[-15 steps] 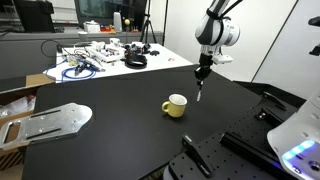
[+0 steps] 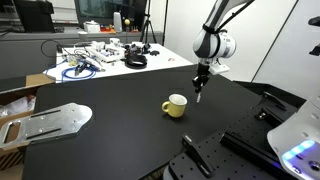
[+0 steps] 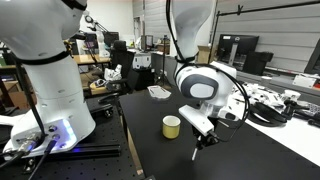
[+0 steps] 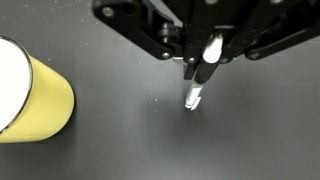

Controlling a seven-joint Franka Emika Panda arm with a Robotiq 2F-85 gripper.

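Note:
A slim white pen-like object [image 4: 193, 99] with a dark band is held in my gripper, which is shut on it. In exterior view 2 the white pen-like object [image 3: 195, 153] points downward below the gripper [image 3: 205, 139], its lower end close to the dark table; whether it touches cannot be told. A yellow mug [image 2: 177, 104] with a white interior stands upright beside the gripper. The mug [image 4: 52, 100] shows at the left of the wrist view, apart from the held object.
A silver metal plate [image 2: 45, 124] lies at the left of the dark table [image 2: 110, 130]. Blue cables [image 2: 80, 71] and other gear sit at the back. A dark rail [image 2: 250, 140] runs along the near right side. Most of the tabletop is clear.
The arm has moved down slightly in exterior view 1, still with the white object pointing down. The mug has stayed put.

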